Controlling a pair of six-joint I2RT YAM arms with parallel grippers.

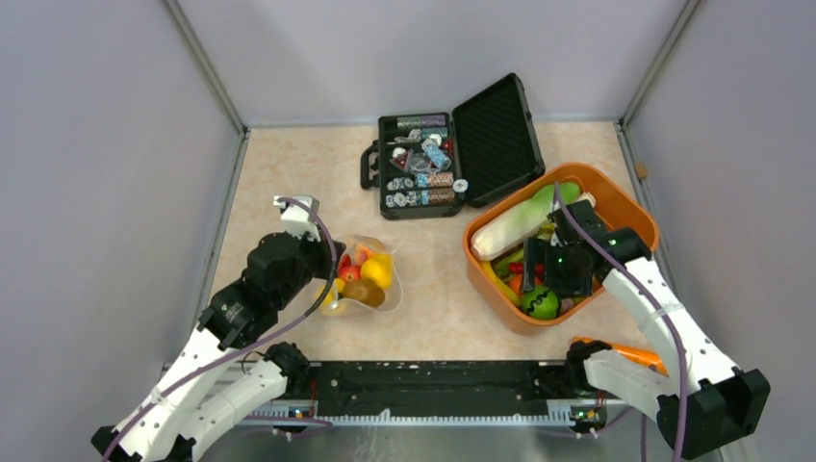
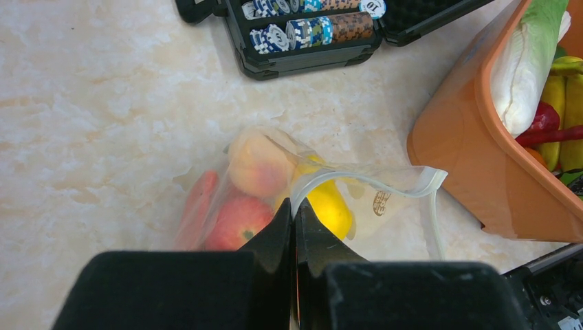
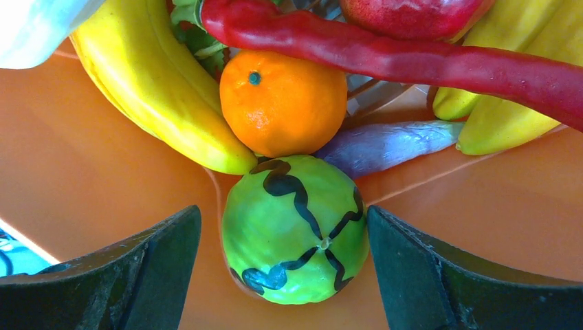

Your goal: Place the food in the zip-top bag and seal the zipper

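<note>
A clear zip top bag [image 1: 393, 291] lies mouth open on the left of the table, with peaches, a red fruit, a yellow lemon [image 1: 376, 270] and a brown kiwi-like fruit [image 1: 364, 293] inside. In the left wrist view my left gripper is shut at the bag's white zipper rim [image 2: 364, 180], the thin film running to its fingertips. My right gripper is open inside the orange bin [image 1: 481, 286], its fingers on either side of a small striped watermelon [image 3: 295, 230]. The right finger's tip touches or nearly touches the melon.
In the bin, an orange [image 3: 283, 103], bananas [image 3: 158, 89], a long red pepper [image 3: 412, 58] and a cabbage [image 1: 520, 223] crowd round the melon. An open black case of poker chips [image 1: 419, 164] stands behind. Bare table separates bag and bin.
</note>
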